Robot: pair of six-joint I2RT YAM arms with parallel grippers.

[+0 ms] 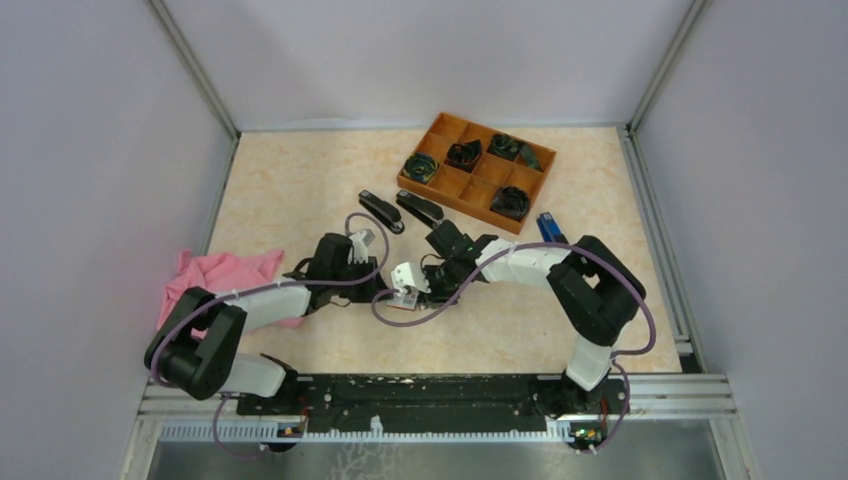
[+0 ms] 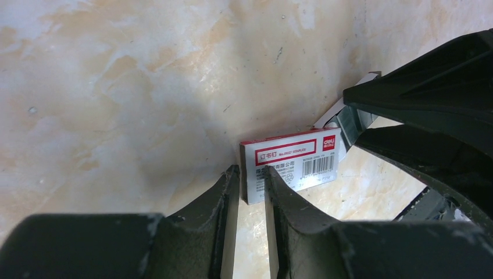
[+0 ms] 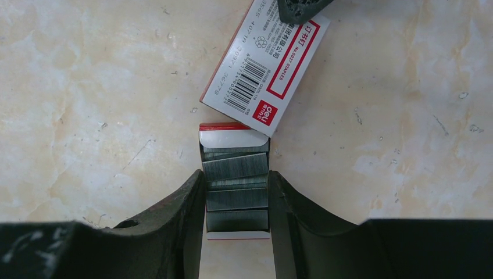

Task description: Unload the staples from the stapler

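Observation:
A white-and-red deli staples box [image 2: 299, 168] lies on the table, with my left gripper over its left end; whether its fingers enclose the box is unclear. In the right wrist view the closed box [image 3: 256, 75] lies diagonally above an open box packed with staple strips [image 3: 235, 168]. My right gripper is shut on that open box. Black staplers [image 1: 380, 210] lie behind the grippers in the top view; I see no stapler in either wrist view.
A wooden divided tray [image 1: 480, 180] with dark bundles stands at the back. A blue stapler [image 1: 550, 230] lies at right, a pink cloth [image 1: 225, 268] at left. The table's front middle is clear.

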